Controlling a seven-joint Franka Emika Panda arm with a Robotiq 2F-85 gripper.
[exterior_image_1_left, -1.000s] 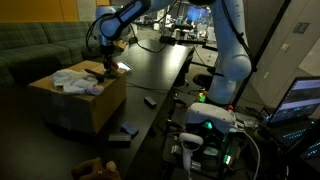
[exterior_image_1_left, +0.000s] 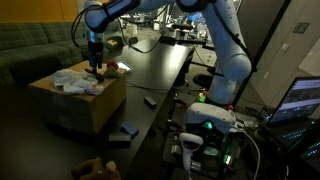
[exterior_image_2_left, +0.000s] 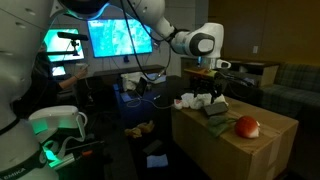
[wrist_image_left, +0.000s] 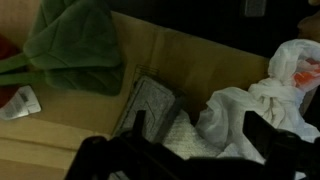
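Observation:
My gripper is open, its dark fingers (wrist_image_left: 260, 132) spread wide at the bottom of the wrist view. A grey, block-like object (wrist_image_left: 150, 106) lies near the left finger, with white textured cloth (wrist_image_left: 185, 138) beside it, roughly between the fingers. In exterior view 2 the gripper (exterior_image_2_left: 208, 76) hangs above the cardboard box (exterior_image_2_left: 248, 160), over the grey object (exterior_image_2_left: 215, 108). Nothing appears held. How high the fingertips are above the object is hard to tell.
A green cloth (wrist_image_left: 80, 48) lies on the box, beside a red, rounded thing (exterior_image_2_left: 246, 127). A white plastic bag (wrist_image_left: 270, 98) with orange print sits opposite. Several small items, including a blue one (exterior_image_1_left: 129, 129), lie on the dark floor near the box.
The arm's wrist and gripper have shifted left and slightly up in exterior view 1, over the box. The things on the box show no clear movement.

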